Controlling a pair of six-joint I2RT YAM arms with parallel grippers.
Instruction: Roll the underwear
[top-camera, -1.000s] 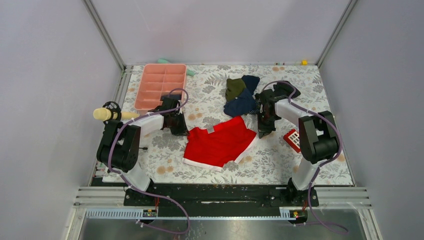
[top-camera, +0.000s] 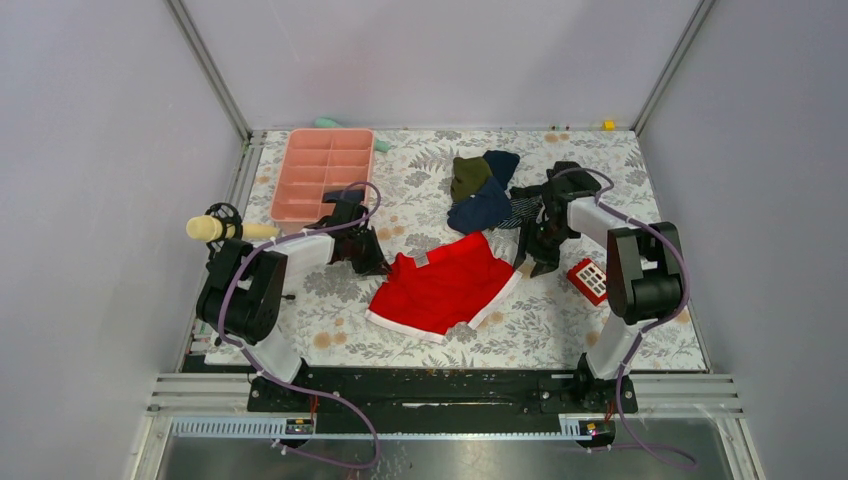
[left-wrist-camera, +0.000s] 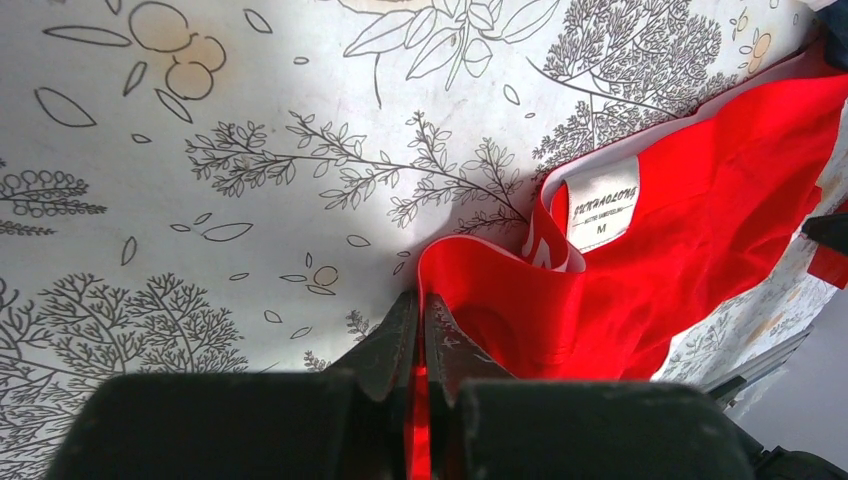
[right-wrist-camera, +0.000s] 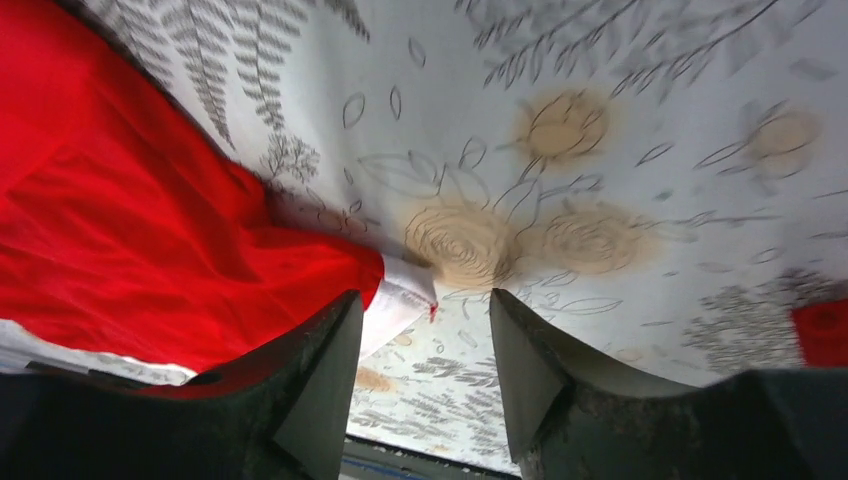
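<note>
Red underwear with white trim lies spread on the patterned table, its white label near the waistband. At its left end my left gripper is shut on a thin fold of the red cloth, which rises up between the fingertips. My right gripper is open above the underwear's right corner, where a white-trimmed tip shows between and just beyond the fingers.
A pink divided bin stands at the back left. Folded dark and olive garments lie at the back middle. A red-and-white box is at the right. The front of the table is fairly clear.
My right gripper has shifted slightly and now stands open at the corner. My left gripper has moved slightly right with the edge of the cloth.
</note>
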